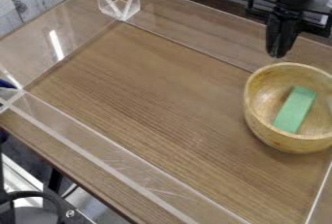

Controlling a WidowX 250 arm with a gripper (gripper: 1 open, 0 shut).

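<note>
A black robot gripper (pixel 278 49) hangs at the top right, just above and behind a round tan bowl (pixel 263 121), its fingers shut with nothing visible between them. Inside the bowl lies a green rectangular block (pixel 294 110).
The wooden tray floor (pixel 143 102) is clear across its middle and left, within clear plastic walls. A small clear plastic corner piece (pixel 118 1) is at the top left. Black cables and hardware (pixel 29 208) sit outside at the bottom left.
</note>
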